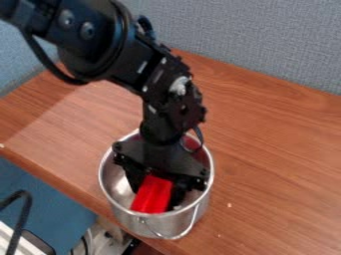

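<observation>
My black gripper reaches down into a silver metal bucket near the table's front edge, shut on a red object in the front part of the bucket. The gripper body covers much of the bucket's inside, so the fingertips are mostly hidden. A darker red patch shows at the back of the bucket, partly hidden behind the arm.
The wooden table is clear to the right, behind and to the left of the bucket. A grey wall bounds the back. The table edge drops to a blue area at the lower left.
</observation>
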